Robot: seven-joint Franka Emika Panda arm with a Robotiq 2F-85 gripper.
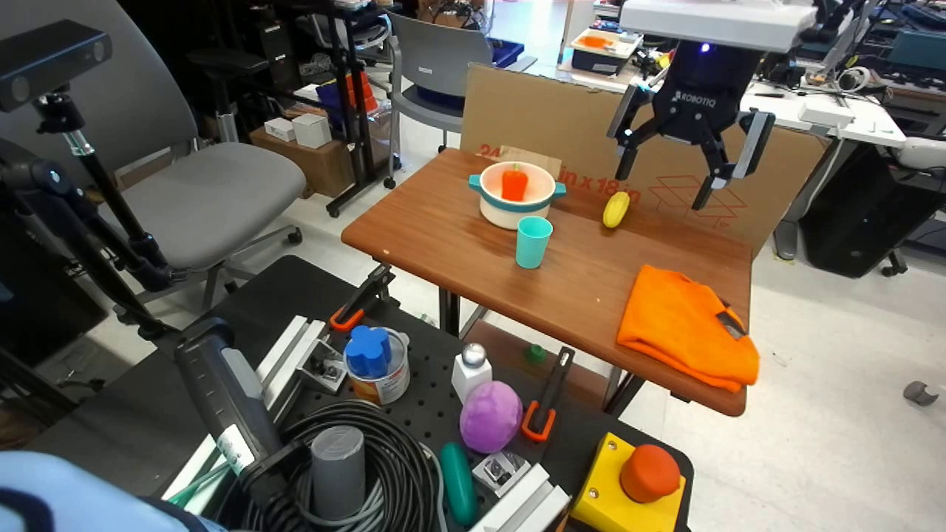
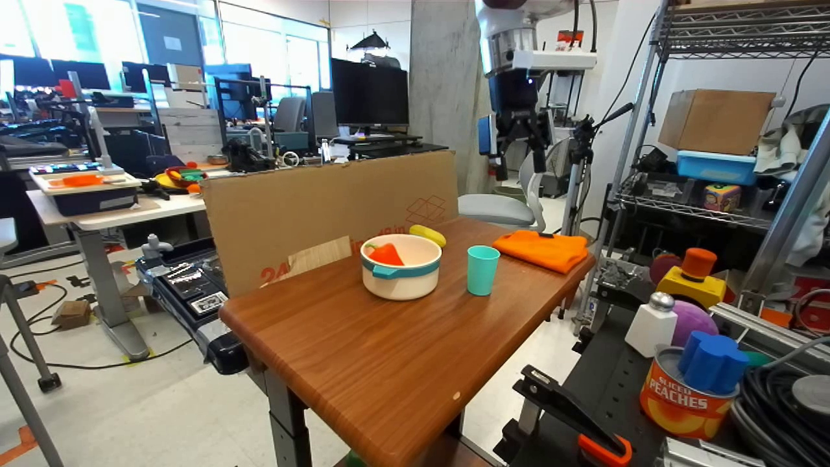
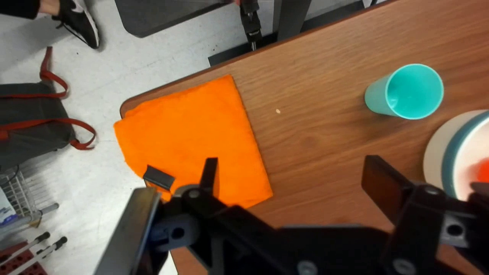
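Observation:
High above the right part of the wooden table, my gripper point(image 1: 662, 189) stands open, its fingers wide apart and nothing between them. A white pot with teal handles point(image 2: 401, 284) holds an orange-red pepper point(image 1: 514, 185). Beside it stands an upright teal cup point(image 1: 533, 242). A yellow corn-like piece point(image 1: 616, 209) lies by the cardboard at the back; the wrist view does not show it. The folded orange cloth point(image 3: 192, 142) covers the table's right end in exterior view 1. My gripper touches none of them.
A cardboard sheet point(image 1: 567, 124) walls off the table's back edge. In front stands a black cart point(image 1: 426, 355) with clamps, a can, cables and a red stop button point(image 1: 650, 471). Bare wood lies between cup and cloth.

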